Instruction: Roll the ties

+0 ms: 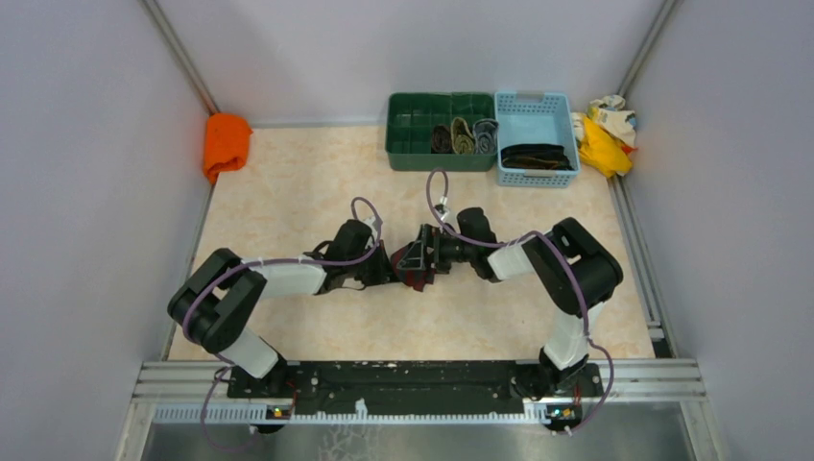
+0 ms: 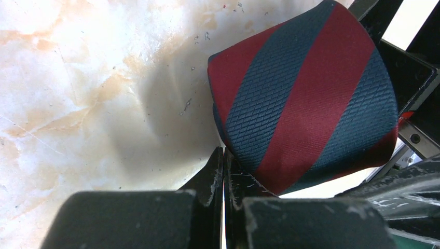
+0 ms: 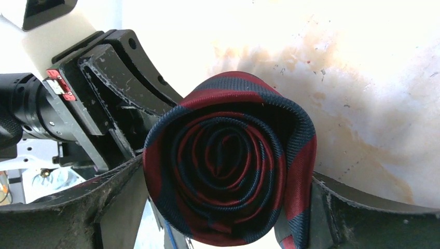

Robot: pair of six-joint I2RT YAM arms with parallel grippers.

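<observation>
A tie (image 3: pixel 223 155) with dark red and navy stripes is wound into a thick spiral, its outer end hanging loose at the lower right in the right wrist view. It stands at the middle of the table. My left gripper is shut, with nothing seen between its fingers; its tips lie close against the side of the rolled tie (image 2: pixel 306 98). From the right, my right gripper (image 1: pixel 411 259) reaches around the roll, part open, one finger (image 3: pixel 358 212) on each side. Whether both fingers press on the cloth cannot be told.
At the back, a green divided box (image 1: pixel 413 161) holds several rolled ties (image 1: pixel 463 136). Beside it is a blue basket (image 1: pixel 528 106) with dark folded cloth. An orange cloth (image 1: pixel 227 144) lies back left, yellow bags (image 1: pixel 605 144) back right. The front table is clear.
</observation>
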